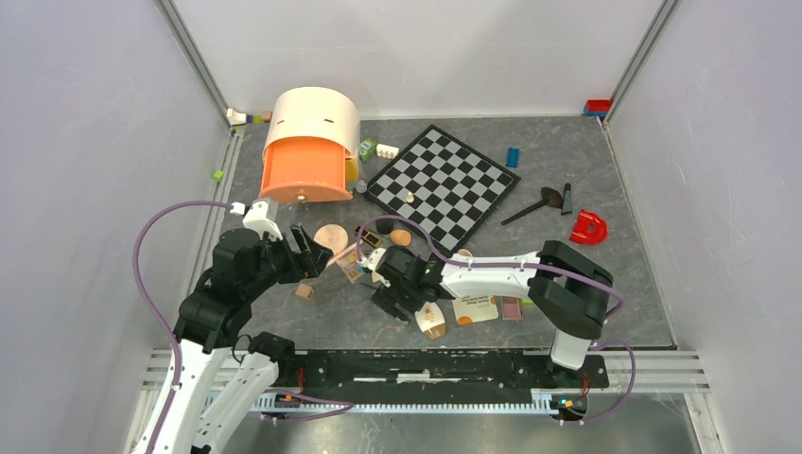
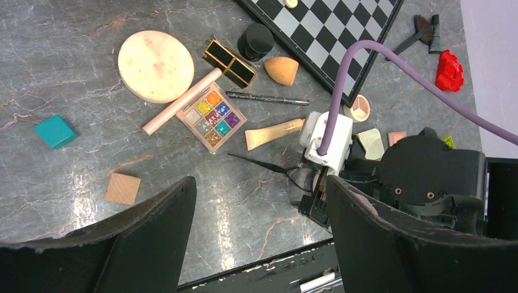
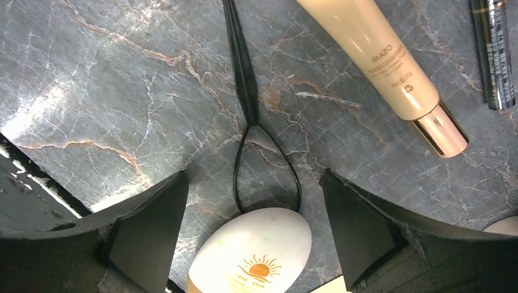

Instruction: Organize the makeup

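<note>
My right gripper is open above a black wire-looped tool (image 3: 245,79); its loop lies between the fingers' lines of sight, nothing held. Just below the loop is a white rounded bottle (image 3: 256,250) with a sun print. A beige tube (image 3: 391,67) and a black pen (image 3: 493,55) lie beyond. My left gripper hangs open and empty over the left side. Its wrist view has a colourful eyeshadow palette (image 2: 212,118), a pink stick (image 2: 182,101), a round powder puff (image 2: 156,66), a gold-black case (image 2: 229,63) and an orange sponge (image 2: 281,70). The orange drawer (image 1: 305,170) stands pulled out.
A chessboard (image 1: 443,185) covers the middle back. Brushes (image 1: 535,203) and a red piece (image 1: 588,227) lie at the right. Left of centre are a teal cube (image 2: 55,132) and a wooden block (image 2: 122,188). Bare floor shows at front left.
</note>
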